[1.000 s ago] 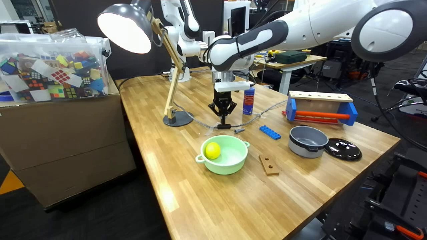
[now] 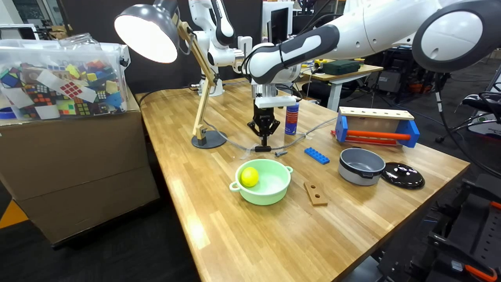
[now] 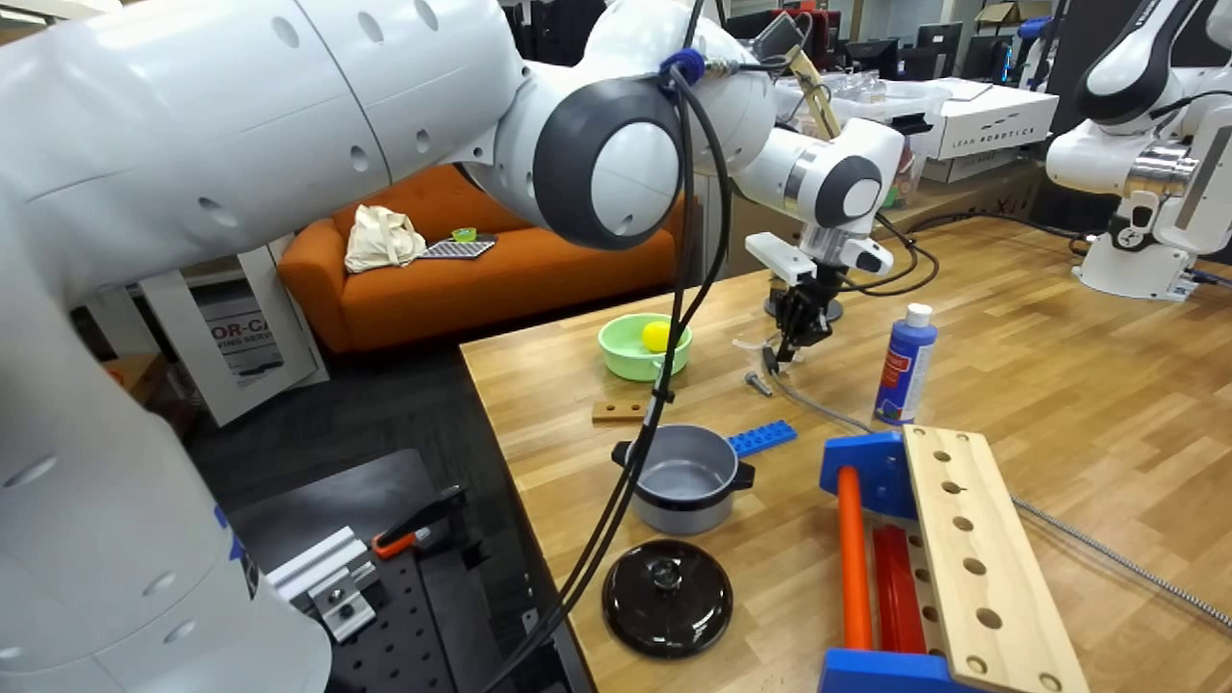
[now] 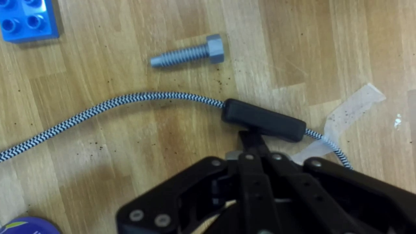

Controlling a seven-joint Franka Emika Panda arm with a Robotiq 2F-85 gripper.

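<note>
My gripper is shut, with nothing visible between its fingers. Its tips are right at the side of a black inline switch (image 4: 265, 120) on a braided cable (image 4: 128, 99), and they seem to touch it or hover just over it; which one cannot be made out. The lit desk lamp (image 2: 150, 33) stands to the left of my arm in exterior view 1, with the cable running from near its base. In exterior view 2 the gripper (image 3: 776, 356) points down at the table by the switch. A strip of clear tape (image 4: 351, 107) lies by the cable.
Close to the switch lies a grey bolt (image 4: 187, 54). A green bowl (image 2: 277, 183) with a yellow ball (image 2: 249, 176), a blue brick (image 2: 317, 155), a blue bottle (image 2: 291, 119), a grey pot (image 2: 361, 165) and a wooden toy bench (image 2: 375, 126) stand around. The front table area is clear.
In exterior view 1 my gripper has shifted slightly to the right and its fingertips stay at the switch. The lamp is lit in both frames, and the other objects have not moved.
</note>
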